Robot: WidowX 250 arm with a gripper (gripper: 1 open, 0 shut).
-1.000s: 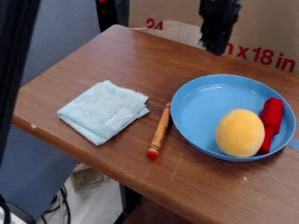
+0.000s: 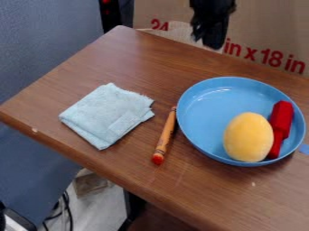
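The black gripper (image 2: 211, 32) hangs at the top centre, above the back of the wooden table; whether its fingers are open or shut is unclear. A folded light-blue cloth (image 2: 107, 115) lies on the left of the table. An orange stick with a red end (image 2: 165, 136) lies beside a blue plate (image 2: 214, 102). On the plate sit a yellow oval object (image 2: 248, 137) and a red object (image 2: 281, 122), side by side.
The table's back left (image 2: 115, 59) is bare, as is its front right. The table edge runs along the left, with floor and cables below. A cardboard sheet (image 2: 272, 36) stands behind the table.
The gripper has shifted slightly left compared with a second ago. The objects on the table have not visibly moved.
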